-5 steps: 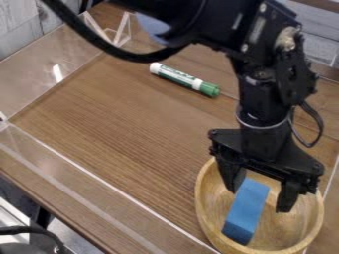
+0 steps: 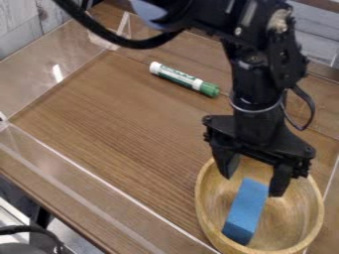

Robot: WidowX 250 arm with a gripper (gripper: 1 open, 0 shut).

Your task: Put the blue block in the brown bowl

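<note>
The blue block (image 2: 245,211) lies inside the brown bowl (image 2: 312,218), toward its left side and resting on the inner surface. Above the bowl's far part is my black gripper (image 2: 256,177), its two fingers spread apart. No object shows between them. The block extends toward the camera from below the fingers, and the gripper covers the bowl's back rim.
A green and white marker (image 2: 184,78) lies on the wooden table (image 2: 113,124) behind and left of the gripper. Clear low walls edge the table at left. Most of the table's left and middle is bare.
The gripper has shifted slightly left and away from the camera, still open. Block, bowl and marker have stayed where they were.
</note>
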